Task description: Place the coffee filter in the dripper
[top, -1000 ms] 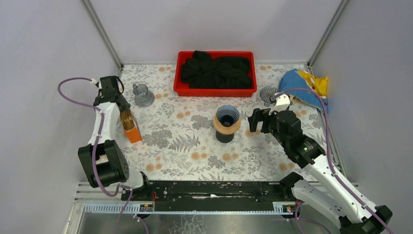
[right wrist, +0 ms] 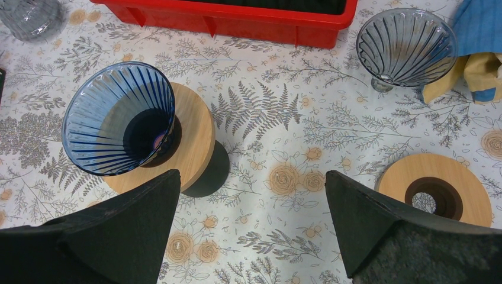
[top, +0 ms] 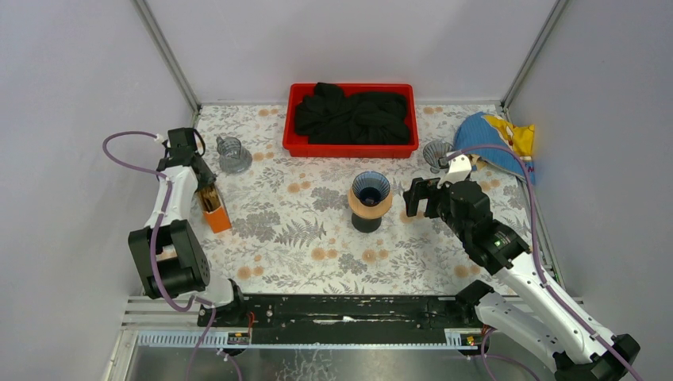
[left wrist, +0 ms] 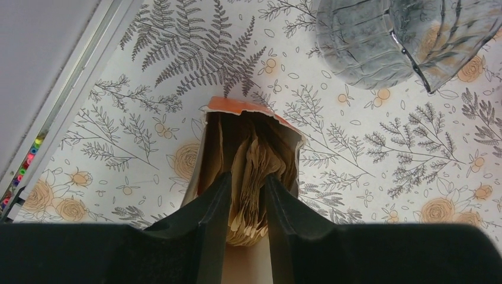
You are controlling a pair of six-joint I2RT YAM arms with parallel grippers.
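An orange box (top: 216, 220) of brown paper filters (left wrist: 251, 183) stands at the table's left. My left gripper is over it, open, its fingertips at the filters' near part. A blue ribbed dripper (right wrist: 95, 130) sits on a wooden ring stand (right wrist: 195, 118) with a dark base at the table's middle. To its right is my right gripper, open and empty above the table.
A red tray (top: 349, 149) with dark cloth is at the back. A glass pitcher (top: 235, 159), a clear glass cone (right wrist: 408, 47), a blue-yellow cloth (top: 488, 135) and a wooden ring (right wrist: 473, 195) also lie around.
The left arm has shifted very slightly over the filter box. The right arm and the objects look unmoved.
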